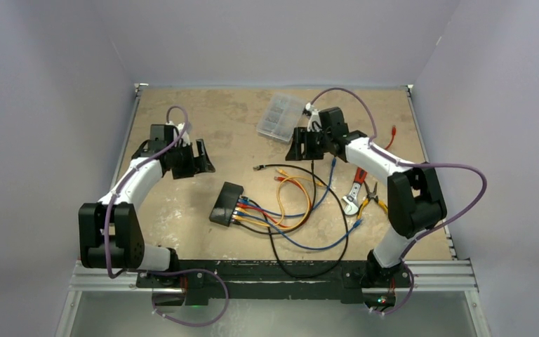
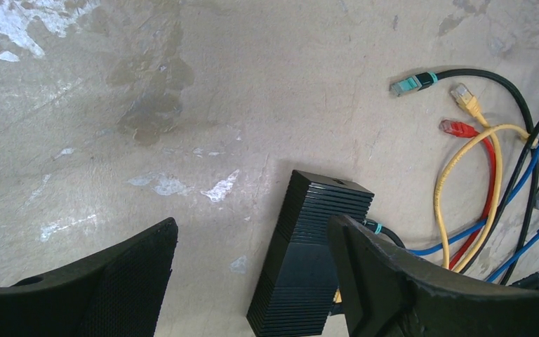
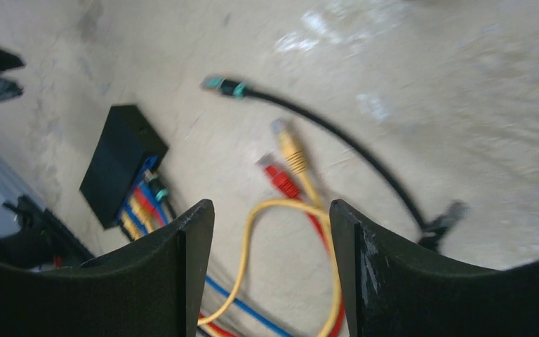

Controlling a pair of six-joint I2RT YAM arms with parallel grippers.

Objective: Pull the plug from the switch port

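Note:
The black switch lies left of centre, with coloured cables plugged along its right side. My left gripper hangs open above and left of it; the left wrist view shows the switch under that gripper's fingers. My right gripper is open over the cables, right of and behind the switch. Loose plugs of black, yellow and red cables lie near the middle, apart from the switch.
A clear plastic organiser lies at the back. An adjustable wrench and pliers lie at the right. The left part of the table is clear.

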